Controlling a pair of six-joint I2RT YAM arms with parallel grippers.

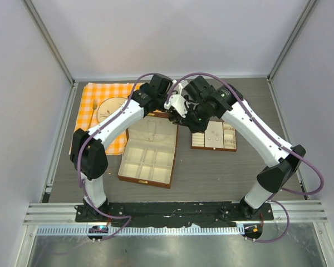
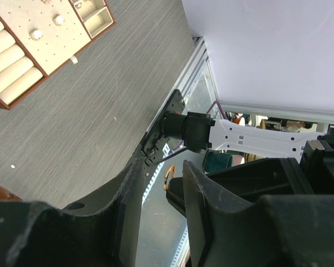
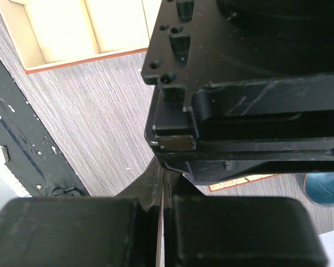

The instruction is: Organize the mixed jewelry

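Both grippers meet above the middle of the table, overlapping in the top view. My left gripper has its fingers parted, with a small gold ring (image 2: 170, 177) beside their tips at the right gripper's dark body. My right gripper is shut; what it holds is hidden behind the other gripper. A cream compartment box (image 1: 147, 162) with raised lid lies front-centre. A wooden jewelry tray (image 1: 213, 134) with ring rolls (image 2: 16, 83) and a board holding small studs (image 2: 37, 34) lies to the right.
An orange checked cloth (image 1: 83, 122) with a round board (image 1: 106, 109) covers the back left. A teal bowl (image 3: 325, 186) shows in the right wrist view. The front right of the table is clear.
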